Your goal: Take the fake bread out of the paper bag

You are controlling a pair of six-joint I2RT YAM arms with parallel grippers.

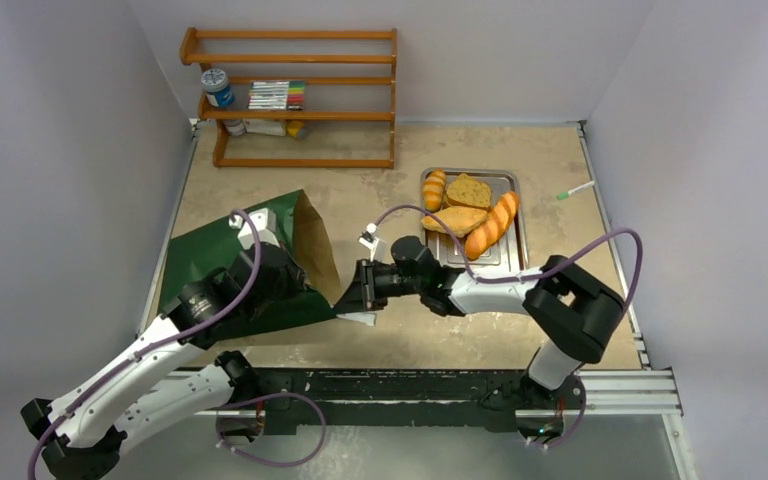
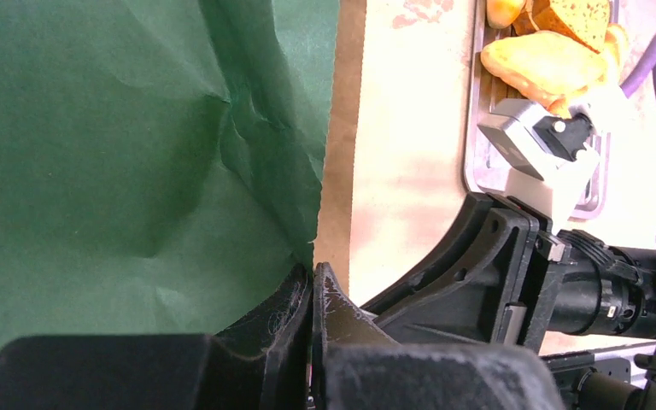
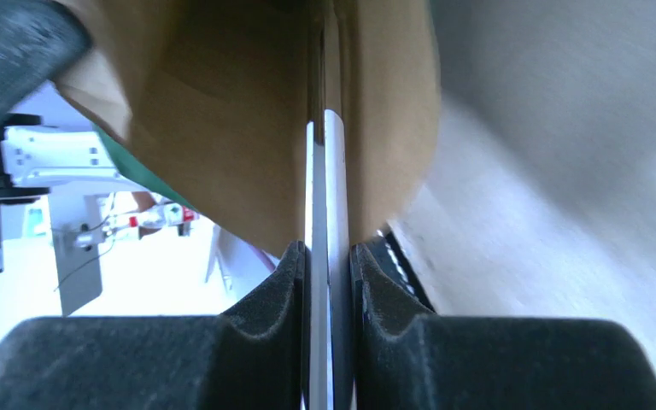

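Observation:
A green paper bag (image 1: 200,260) lies at the table's left, its brown mouth facing right. My left gripper is shut at the creased edge of the bag's mouth; whether paper is between its fingertips is hard to tell. My right gripper is just outside the opening, with a pair of white-handled metal tongs between its fingers; in the top view a white piece shows beneath its tip. Bread inside the bag is not visible.
A steel tray (image 1: 515,250) of several fake breads stands at the centre right. A wooden rack (image 1: 305,160) with jars and pens is at the back. A pen (image 1: 574,190) lies at far right.

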